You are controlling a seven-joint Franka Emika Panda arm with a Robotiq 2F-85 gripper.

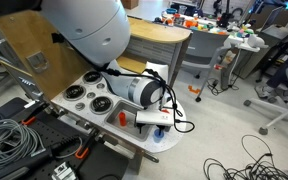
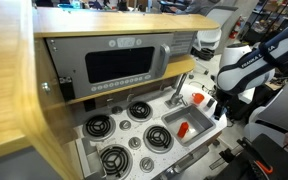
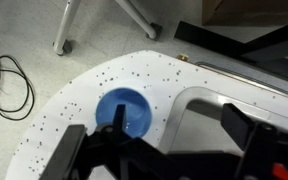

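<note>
A round blue bowl sits on the speckled white counter, left of the sink in the wrist view. Fingers spread apart, my gripper is open above the counter and sink edge, with nothing held. Its left finger overlaps part of the bowl in this view; whether they touch cannot be told. The bowl also shows as a small blue shape near the counter's front end. Inside the sink stands a red object, only partly visible at the wrist view's right edge.
The metal sink borders the bowl's right side. An orange-red cup rests behind the sink near the faucet. Stove burners and a microwave lie to the left. Beyond the counter's rounded edge is open floor.
</note>
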